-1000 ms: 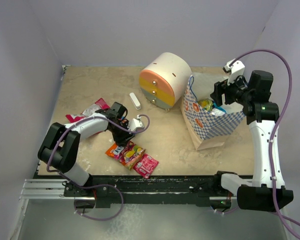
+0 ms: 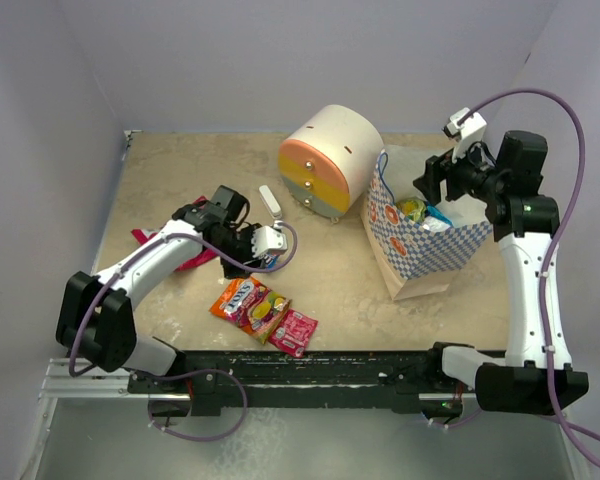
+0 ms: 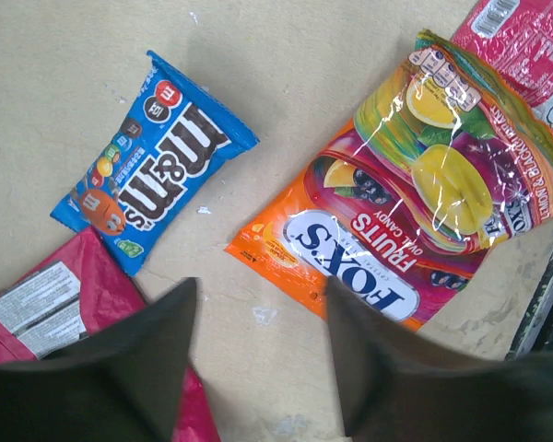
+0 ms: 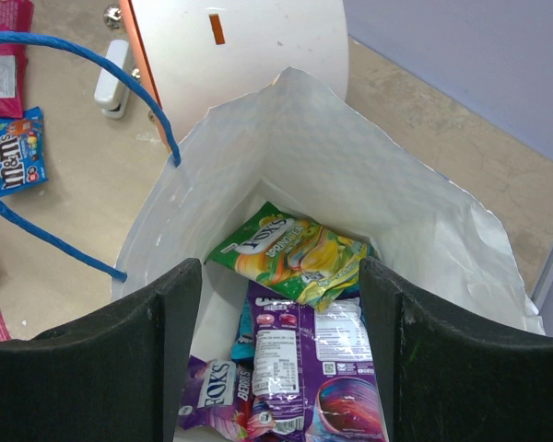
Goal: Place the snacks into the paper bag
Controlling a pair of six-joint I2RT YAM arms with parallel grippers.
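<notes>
Snack packs lie on the table under my left gripper, which is raised above them, fingers apart and empty. In the left wrist view the blue M&M's pack (image 3: 161,166) is upper left, touching a dark pink pack (image 3: 83,304). The orange Foxs fruits bag (image 3: 387,193) lies to the right, overlapping a smaller pink pack (image 3: 535,46). My right gripper hangs over the mouth of the paper bag (image 4: 313,138), open, nothing between its fingers. Inside the bag are a green-yellow Foxs pack (image 4: 295,253), a purple pack (image 4: 309,368) and a smaller purple Foxs pack (image 4: 214,396).
A round-sided box (image 2: 330,155) with a striped front stands just left of the paper bag. A small white object (image 2: 270,201) lies near that box. Bare table stretches between the snacks and the bag. The bag's blue cord handle (image 4: 83,57) loops outward.
My left gripper closed its fingers at the edge of the orange Foxs fruits bag but didn't catch hold of it. The left gripper has drawn up and back from the orange Foxs bag, toward the far side of the table. That bag has shifted slightly. The right arm has moved only a little.
</notes>
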